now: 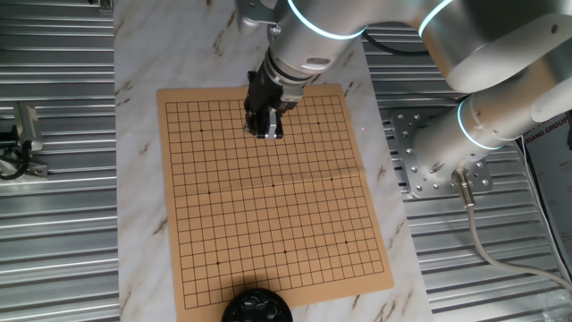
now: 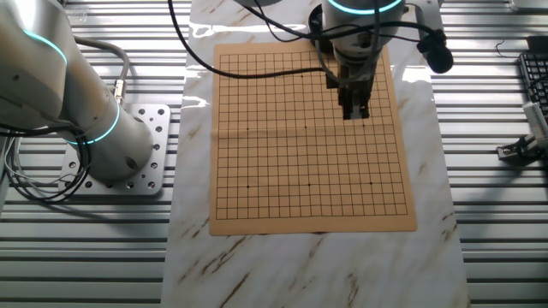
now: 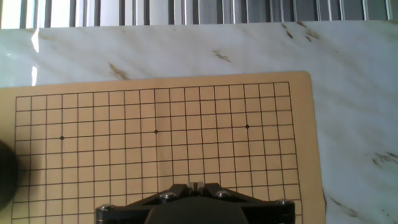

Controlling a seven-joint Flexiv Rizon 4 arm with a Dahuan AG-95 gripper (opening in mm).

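A tan game board point(image 1: 280, 165) with a black line grid lies flat on the marble-patterned table, no pieces showing on its visible squares. My gripper point(image 1: 269, 134) is over the far part of the board in exterior view 1. The same gripper point(image 2: 354, 115) points down over the board's right side in exterior view 2. From the wrist, the gripper shows its fingertips together over the grid, with nothing visible between them. The arm covers part of the board point(image 2: 257, 154) in exterior view 2.
A round black container point(image 1: 256, 307) stands at the board's near edge in exterior view 1; its dark side point(image 3: 6, 174) enters the wrist view at left. Bare marble tabletop point(image 2: 291, 269) surrounds the board. A cable point(image 2: 248, 75) hangs across exterior view 2.
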